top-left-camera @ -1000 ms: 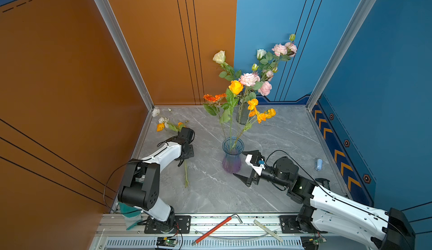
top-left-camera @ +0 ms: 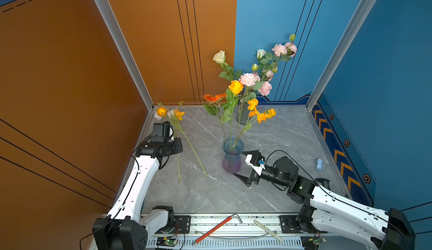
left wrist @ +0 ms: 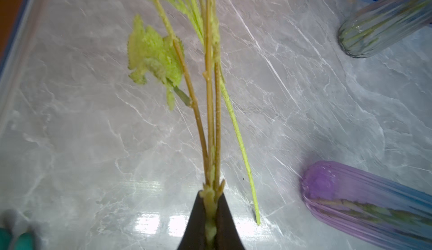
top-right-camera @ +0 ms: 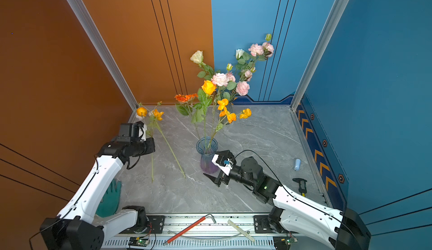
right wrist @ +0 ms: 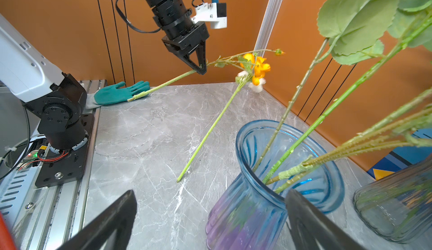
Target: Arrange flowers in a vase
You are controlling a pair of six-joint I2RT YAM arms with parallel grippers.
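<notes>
My left gripper is shut on the stem of a yellow-orange flower (right wrist: 182,75), held in the air at the left; its blooms point toward the back, its bare end toward the front. A second flower hangs by its head from the held one, its green stem (left wrist: 238,130) slanting down to the right. The blue-purple glass vase (top-left-camera: 231,162) stands upright mid-table with several stems in it, bearing a yellow rose (top-left-camera: 235,87), orange blooms and yellow blooms. My right gripper is open just beside the vase on its right, nothing gripped between its fingers.
A clear grey vase (right wrist: 396,200) with pink and white roses (top-left-camera: 248,79) stands behind. Teal glove (top-right-camera: 109,200) lies front left. At the right are a small blue item (top-right-camera: 297,164) and a black-headed tool (top-right-camera: 300,185). Table between left gripper and vase is mostly clear.
The left arm has swung left and lifted the flower in its gripper. The second flower's stem now shows separately. The right arm and vase have stayed put.
</notes>
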